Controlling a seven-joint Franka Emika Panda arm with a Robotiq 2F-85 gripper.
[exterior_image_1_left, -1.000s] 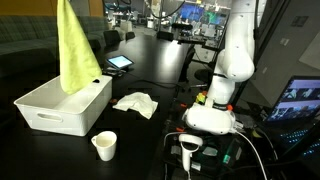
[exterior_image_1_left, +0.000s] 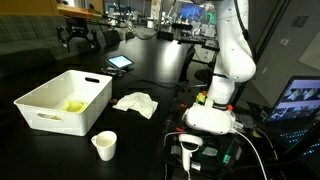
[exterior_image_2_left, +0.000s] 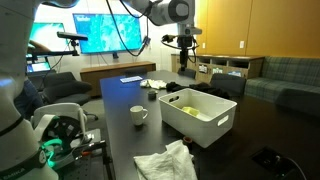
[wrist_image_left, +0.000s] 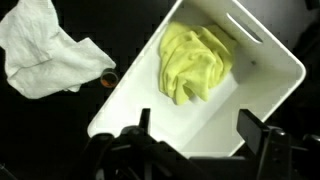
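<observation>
A yellow cloth (wrist_image_left: 195, 62) lies crumpled on the floor of the white box (wrist_image_left: 152, 92), as the wrist view shows. My gripper (exterior_image_1_left: 77, 45) hangs above that box, clear of the cloth. In the wrist view its two fingers (wrist_image_left: 252, 128) stand apart at the bottom of the picture, with nothing between them. Spread on the dark table beside the box is a white cloth (exterior_image_1_left: 135, 104).
A white mug (exterior_image_1_left: 105, 145) stands on the table in front of the box. Close to the box's side, by the white cloth, is a small brown round thing (wrist_image_left: 109, 79). A tablet (exterior_image_1_left: 120, 61) lies farther back. Bare table surrounds the white cloth.
The yellow cloth hung tall above the box, came down into it, and now lies loose inside. The gripper, out of sight above before, now shows over the box, apart from the cloth.
</observation>
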